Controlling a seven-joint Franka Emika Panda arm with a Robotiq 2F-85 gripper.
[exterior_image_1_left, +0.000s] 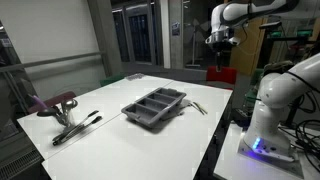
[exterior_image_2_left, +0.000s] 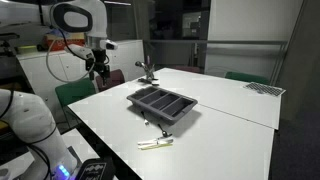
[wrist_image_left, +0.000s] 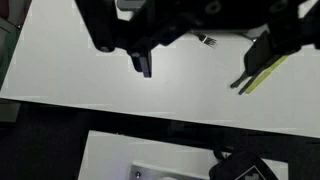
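Note:
My gripper (exterior_image_1_left: 218, 64) hangs high over the table, well above the utensils. The wrist view shows its dark fingers (wrist_image_left: 138, 40) spread wide apart, with nothing held between them. A grey tray (exterior_image_1_left: 147, 114) with several compartments stands mid-table; they look empty in the second exterior view. Beyond the fingers in the wrist view lie a fork (wrist_image_left: 206, 41) and a yellow-green strip-like utensil (wrist_image_left: 264, 74). Pale utensils (exterior_image_2_left: 150, 143) also lie near the tray in the second exterior view. A dark holder with several utensils (exterior_image_1_left: 66, 106) stands on the table's other side.
Long dark utensils (exterior_image_1_left: 78, 129) lie beside the holder. The white table (exterior_image_1_left: 130, 152) has broad clear space around the tray. Its edge borders a dark gap (wrist_image_left: 110, 120) near the robot base. Chairs (exterior_image_2_left: 75, 93) stand around the table.

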